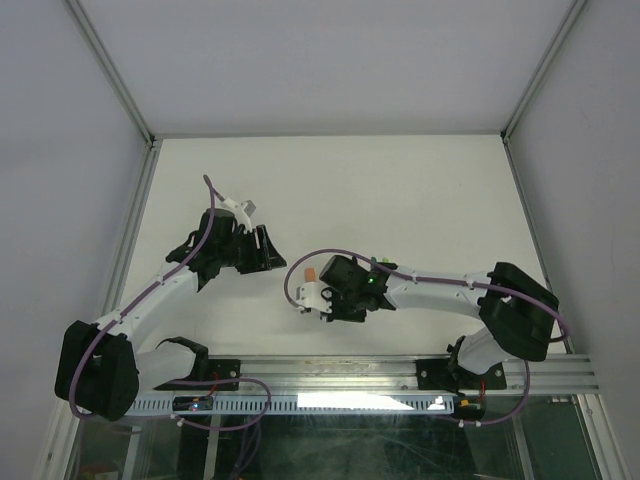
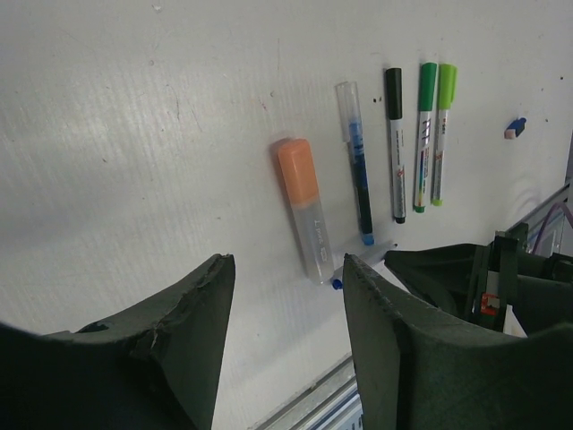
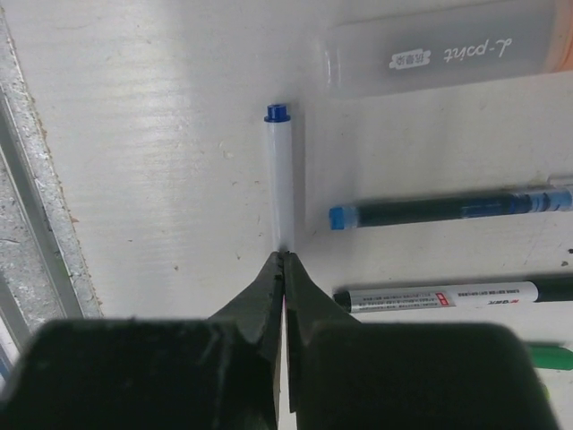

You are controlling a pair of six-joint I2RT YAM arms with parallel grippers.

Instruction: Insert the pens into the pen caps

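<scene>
A white pen (image 3: 281,179) with a blue end lies on the table in the right wrist view, leading up to my right gripper. That gripper is shut, its tips over the pen's lower part, with nothing visible between the fingers; the rest of the pen is hidden behind them. From the left wrist view, the pen's blue end (image 2: 337,284) shows near the right fingertips (image 2: 391,257). A dark blue pen (image 2: 361,184), a black pen (image 2: 397,148), a green pen (image 2: 423,134) and a light green pen (image 2: 441,134) lie alongside. My left gripper is open and empty, above the table.
A clear tube (image 2: 312,237) with an orange top (image 2: 298,170) lies between the left gripper and the pens. A small blue item (image 2: 515,127) sits beyond them. Metal rail (image 1: 300,370) borders the front. The table's back half is clear.
</scene>
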